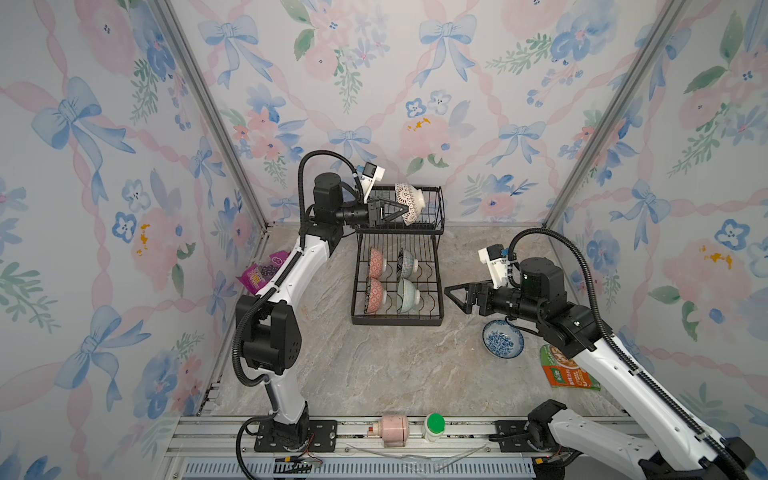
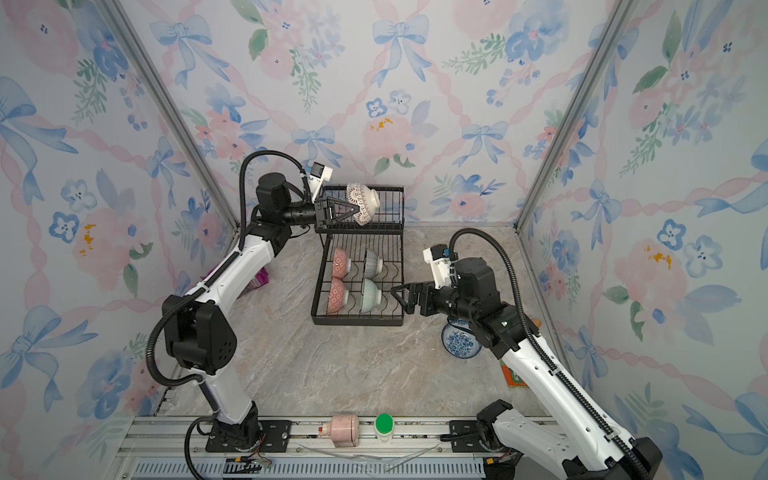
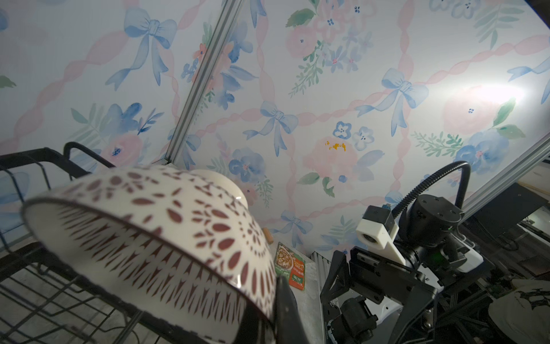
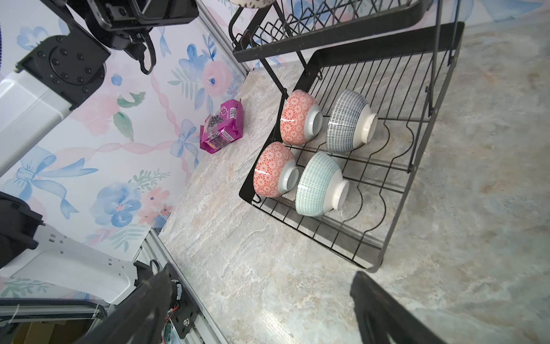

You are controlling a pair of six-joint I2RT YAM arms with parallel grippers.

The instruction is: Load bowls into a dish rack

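A white bowl with dark red patterning (image 1: 406, 203) is held tilted on its side at the upper tier of the black dish rack (image 1: 397, 321). My left gripper (image 1: 407, 210) is shut on its rim, and in the left wrist view the bowl (image 3: 172, 229) fills the lower left, hiding most of the fingers. Two red bowls (image 4: 296, 117), a dark grey-blue bowl (image 4: 345, 121) and a pale green bowl (image 4: 318, 183) stand on edge in the lower tier. Right of the rack, my right gripper (image 1: 453, 298) hangs open and empty. Below it on the table lies a blue-and-white dish (image 1: 503, 339).
A purple packet (image 4: 223, 126) lies left of the rack. An orange-green packet (image 1: 569, 369) sits near the right arm. A pink container (image 1: 393, 430) and a green-lidded jar (image 1: 434, 425) stand at the front rail. The front middle of the table is clear.
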